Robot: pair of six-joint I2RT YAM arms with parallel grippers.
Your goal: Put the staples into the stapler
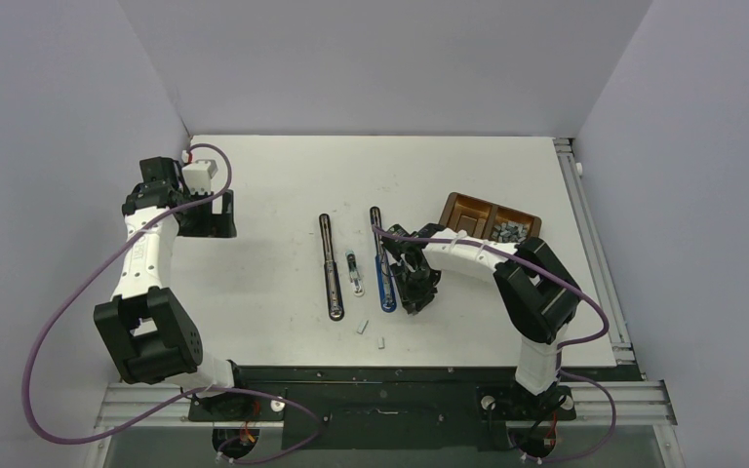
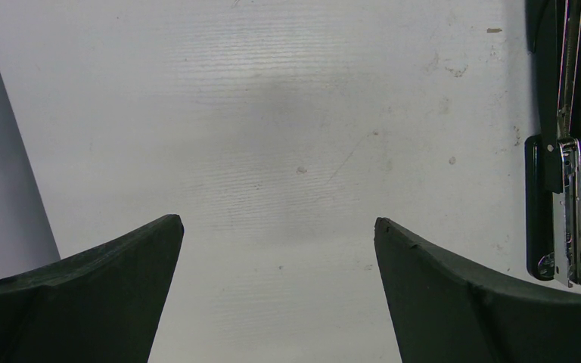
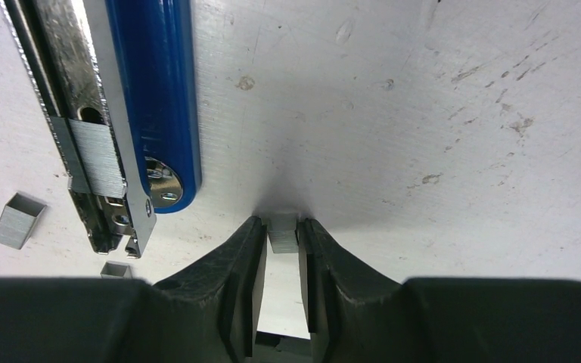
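Observation:
Three open staplers lie lengthwise on the table: black (image 1: 333, 283), small white (image 1: 354, 275) and blue (image 1: 387, 292), the blue one showing a staple strip in its channel in the right wrist view. My right gripper is low at the table beside the blue stapler's end, its fingertips around a small staple block (image 3: 283, 236); whether they grip it firmly is unclear. Two more staple blocks (image 3: 18, 220) (image 3: 116, 270) lie left and below. My left gripper is open over bare table at the left, nothing between its fingers.
A brown divided tray (image 1: 468, 212) with grey staple blocks stands at the back right, behind the right arm. The table's left and back areas (image 1: 273, 175) are otherwise clear. Walls bound the sides and back.

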